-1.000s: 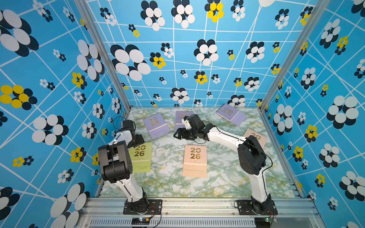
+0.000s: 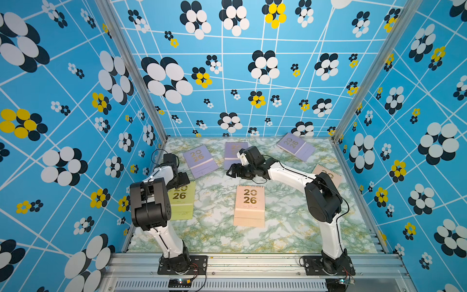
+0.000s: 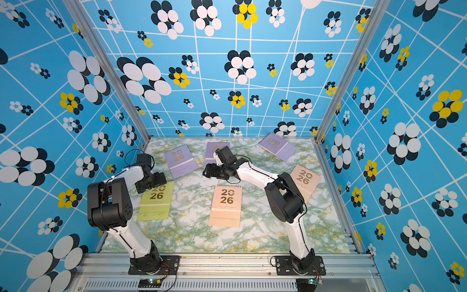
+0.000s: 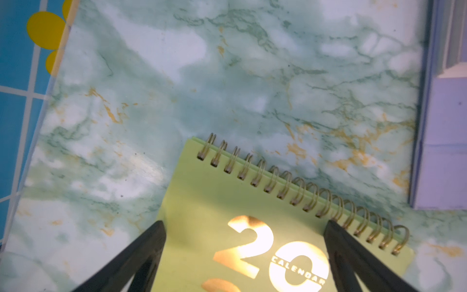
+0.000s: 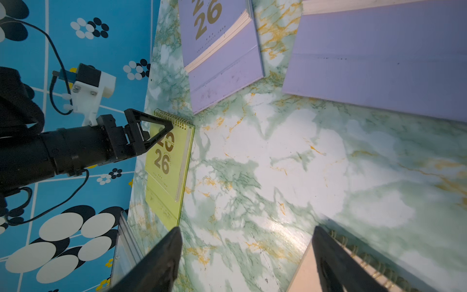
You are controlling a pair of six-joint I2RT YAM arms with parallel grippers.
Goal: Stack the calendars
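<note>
Six calendars lie flat and apart on the marble table. My open left gripper is over the spiral-bound top of the green calendar [image 2: 180, 206]. My open right gripper hangs above the table, behind the centre peach calendar [image 3: 226, 204], with nothing between its fingers. Purple calendars lie at the back left [image 3: 181, 161], back centre [image 2: 236, 148] and back right [image 3: 277, 146]; my right arm partly covers the centre one. A second peach calendar [image 3: 304, 180] lies at the right.
Bare table [image 2: 291, 233] shows along the front and between the calendars. Patterned walls enclose the left, back and right. An aluminium rail [image 2: 233, 258] runs along the front, where both arms are mounted.
My left arm has moved slightly to the right at the green calendar's top. My right gripper has shifted slightly right. The green calendar has shifted slightly to the right and back; the other calendars look unmoved.
</note>
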